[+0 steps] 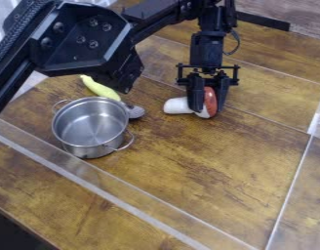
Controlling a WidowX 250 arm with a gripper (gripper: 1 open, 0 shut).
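My black gripper (pixel 205 90) points down at the centre-right of the camera view, shut on a red and white object (pixel 210 102) lying on the wooden table (pixel 189 186). A white cylindrical piece (pixel 179 106) extends left from under the fingers; whether it is part of the red object or separate I cannot tell. The fingers hide much of what they hold.
A steel pot (pixel 90 127) stands at the left, with a yellow-green item (pixel 100 88) behind it and a small grey utensil (pixel 134 111) beside it. The front and right of the table are clear.
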